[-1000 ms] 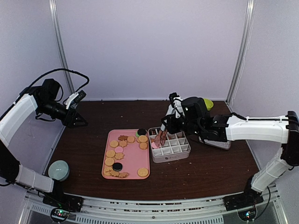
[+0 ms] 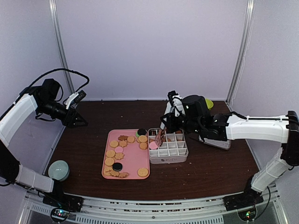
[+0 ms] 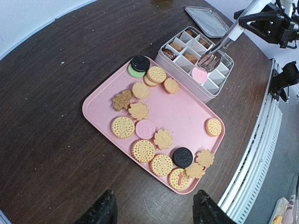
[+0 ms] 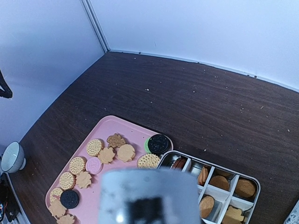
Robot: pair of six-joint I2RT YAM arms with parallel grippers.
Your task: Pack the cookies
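The pink tray [image 2: 133,163] holds assorted cookies: round tan ones, flower shapes, a pink one, a green one and black ones. Beside it stands the divided box [image 2: 168,158], with cookies in some compartments. My right gripper [image 2: 170,121] is shut on metal tongs [image 3: 231,35], whose heads are over the box beside a pink cookie [image 3: 199,74] in a compartment; whether they grip it is unclear. A blurred pale handle fills the lower middle of the right wrist view. My left gripper hangs open at the left, empty, away from the tray.
A white bowl [image 2: 58,170] is at the front left. A lidded or flat metal tray [image 3: 204,21] and a yellow-green bowl [image 2: 209,103] lie behind the right arm. The table's back and left are otherwise clear.
The right gripper and tongs have risen slightly, and the box has shifted a little left; more of the pink cookie shows. The left arm is still.
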